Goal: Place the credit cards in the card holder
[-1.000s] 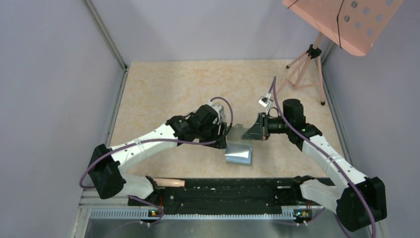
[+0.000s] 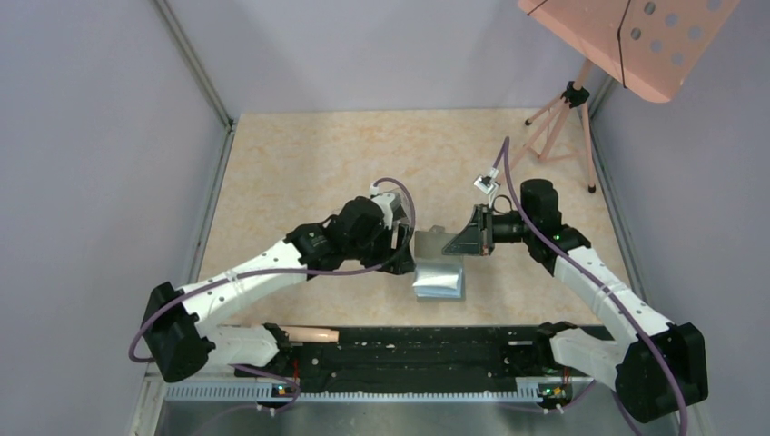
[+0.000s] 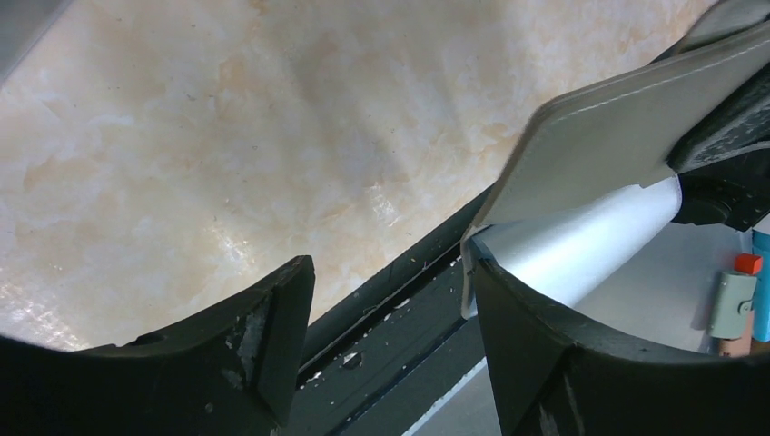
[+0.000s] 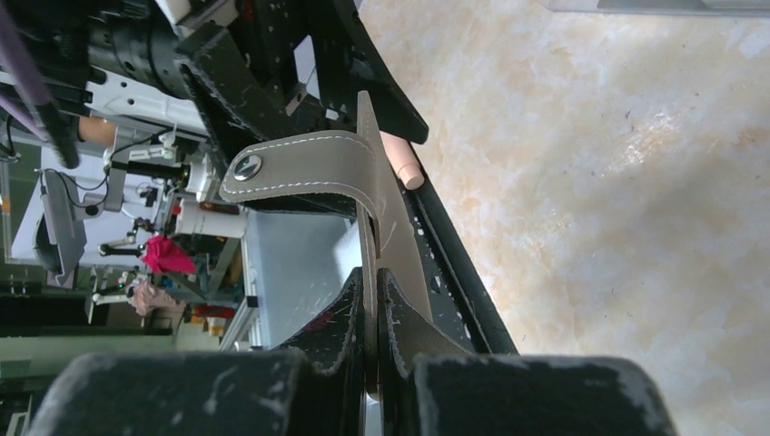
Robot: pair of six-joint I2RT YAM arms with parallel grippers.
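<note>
The grey card holder (image 2: 438, 245) is raised above the table, its snap strap (image 4: 300, 163) sticking out to one side. My right gripper is shut on the edge of its thin panel. Clear and white sleeves (image 3: 581, 241) fill the lower part of the holder. Beside the holder's left edge, my left gripper stands part open. Its right finger (image 3: 518, 318) overlaps the holder's lower corner in the left wrist view; whether they touch I cannot tell. No card shows between the left fingers, and I cannot make out separate credit cards.
A clear container's edge (image 4: 672, 9) shows at the top of the right wrist view. The black front rail (image 2: 418, 359) runs below the holder. Much of the marbled table (image 2: 327, 145) is bare, and a pink tripod (image 2: 563, 118) stands at the back right.
My left gripper has drawn slightly left, away from the holder. The holder's sleeves have shifted a little and its left edge shows more. My right arm is almost still, keeping its hold.
</note>
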